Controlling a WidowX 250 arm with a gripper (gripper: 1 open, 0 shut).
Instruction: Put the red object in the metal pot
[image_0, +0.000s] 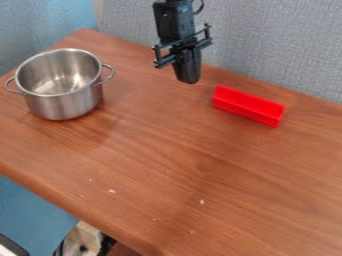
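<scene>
The red object (250, 105), a long block, lies on the wooden table toward the right. At the left stands the metal pot (63, 105), upright, its mouth facing up and its inside bare where I can see it. My black gripper (187, 74) hangs pointing down near the back of the table, between the two and closer to the block. A small gap separates it from the block's left end. Its fingers overlap from this angle, so their spacing is unclear, and I see nothing held below them.
The wooden table (181, 170) is clear in the middle and front. A grey wall (287, 45) rises behind it. Some cluttered items (83, 238) sit beyond the table's front left edge.
</scene>
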